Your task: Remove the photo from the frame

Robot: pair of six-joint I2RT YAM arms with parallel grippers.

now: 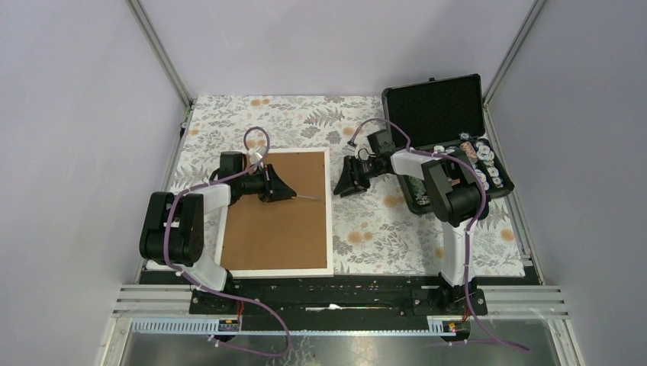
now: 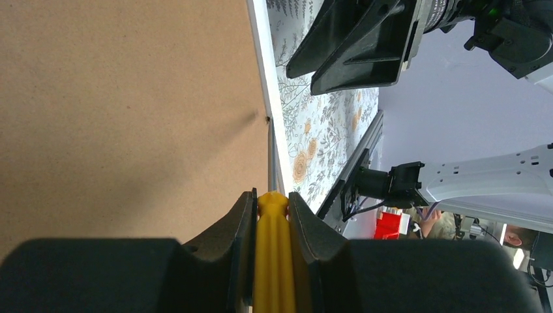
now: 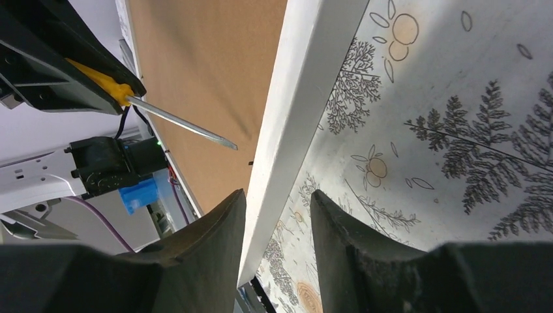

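The white frame (image 1: 329, 229) lies face down with its brown backing board (image 1: 282, 229) up. My left gripper is shut on the yellow handle (image 2: 274, 248) of a screwdriver. Its thin metal shaft (image 3: 182, 122) points toward the frame's right edge, and in the right wrist view the tip shows over the board near a small dark tab (image 3: 250, 163). Whether the tip touches the board I cannot tell. Beside that edge, my right gripper stands open, its fingers apart over the white rim and the cloth, nothing between them. The photo is hidden.
An open black case (image 1: 435, 114) with several patterned rolls (image 1: 488, 164) stands at the right, under the right arm. Patterned cloth (image 1: 374, 244) covers the table and is bare in front of the right gripper.
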